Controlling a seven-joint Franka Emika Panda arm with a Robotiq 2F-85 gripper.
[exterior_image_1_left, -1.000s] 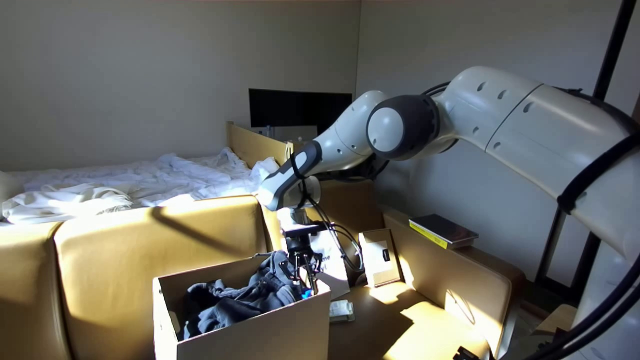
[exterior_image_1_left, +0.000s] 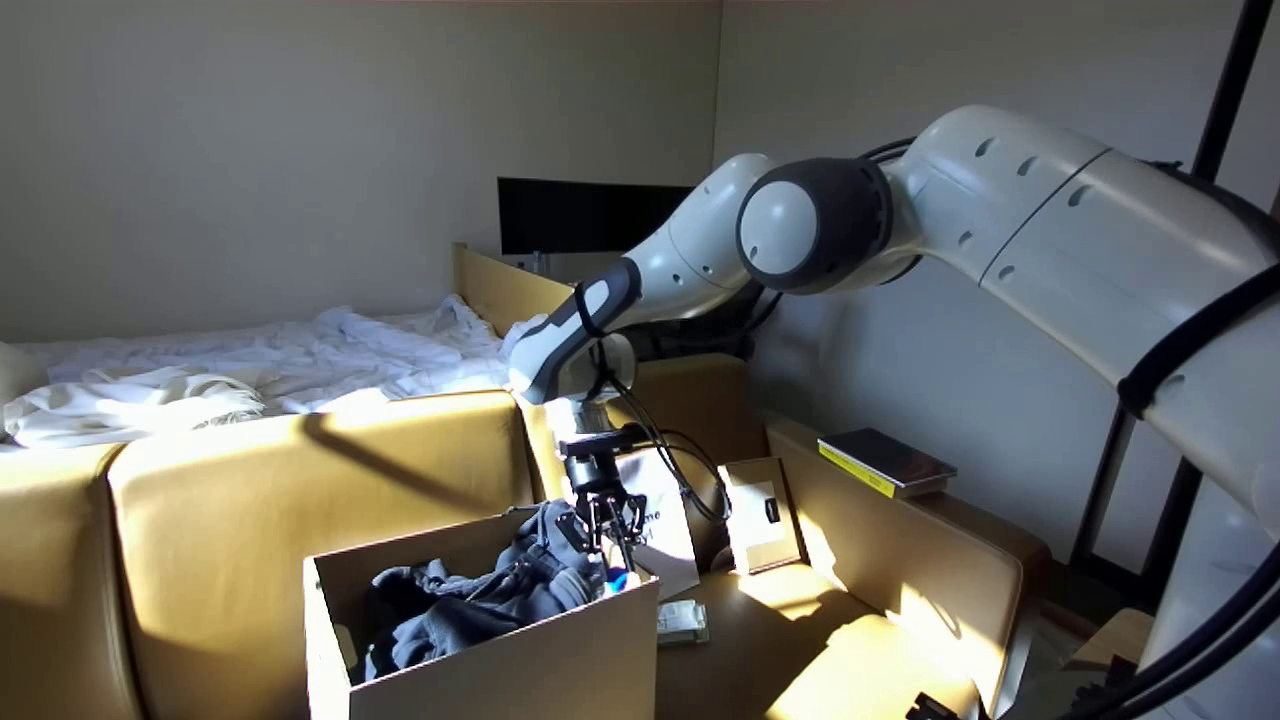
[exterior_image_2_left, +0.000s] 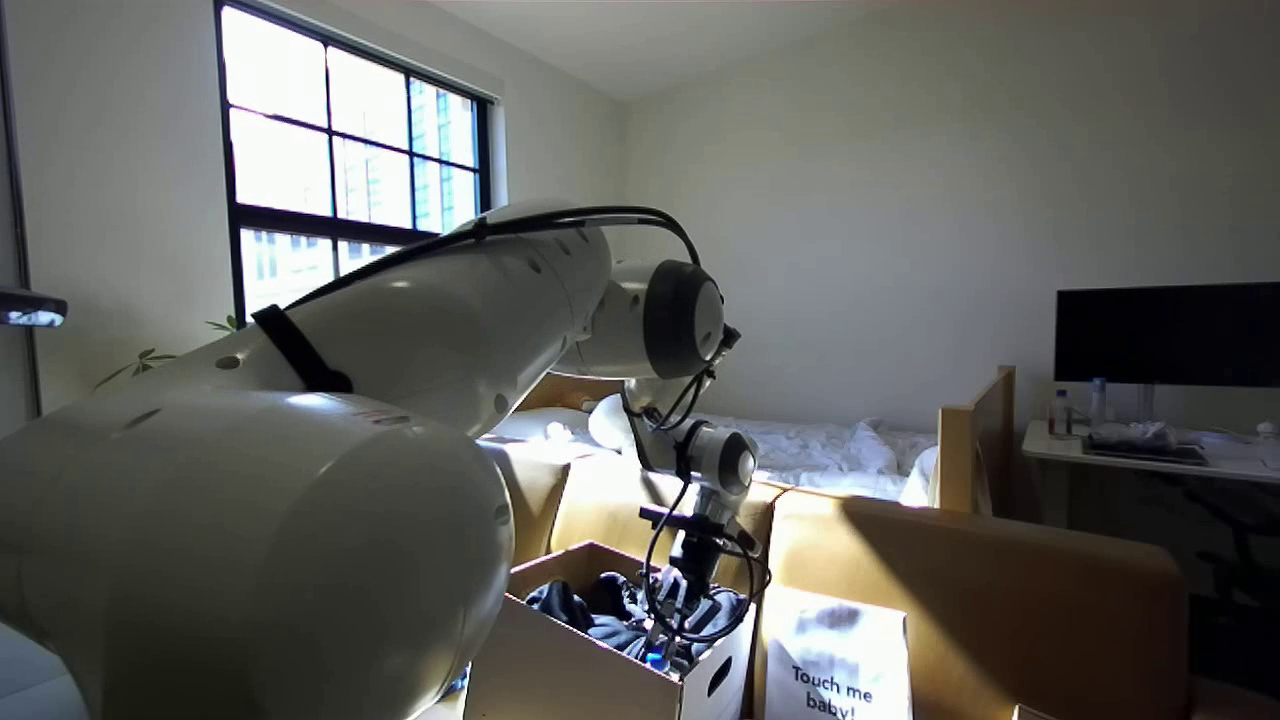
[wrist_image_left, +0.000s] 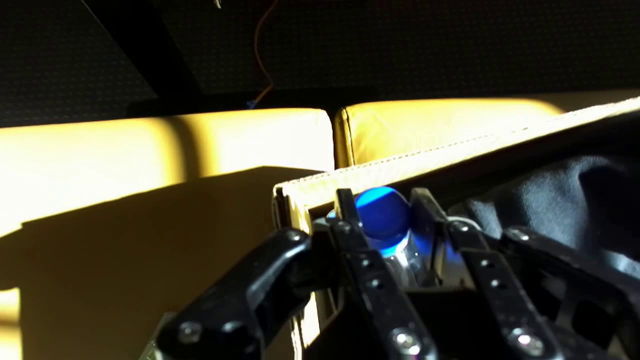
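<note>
A clear bottle with a blue cap (wrist_image_left: 382, 213) is pinched between the fingers of my gripper, which is shut on it. In the first exterior view the gripper (exterior_image_1_left: 615, 569) points down at the right end of an open cardboard box (exterior_image_1_left: 504, 658), and the blue cap (exterior_image_1_left: 618, 581) shows just inside the rim. Dark clothing (exterior_image_1_left: 480, 606) fills much of the box, to the left of the gripper. The second exterior view shows the gripper (exterior_image_2_left: 659, 644) low over the box (exterior_image_2_left: 576, 672) too. How deep the bottle reaches is hidden.
The box stands on a tan sofa (exterior_image_1_left: 324, 492). To its right are a small pale packet (exterior_image_1_left: 681, 622), a white printed sign (exterior_image_2_left: 836, 654) and a leaning box (exterior_image_1_left: 761, 516). A book rests on the sofa arm. The sunlit seat to the right is mostly bare.
The arm has risen a little, and the gripper has moved slightly up and left at the box's right end. The blue cap appears slightly higher. The box stays put.
</note>
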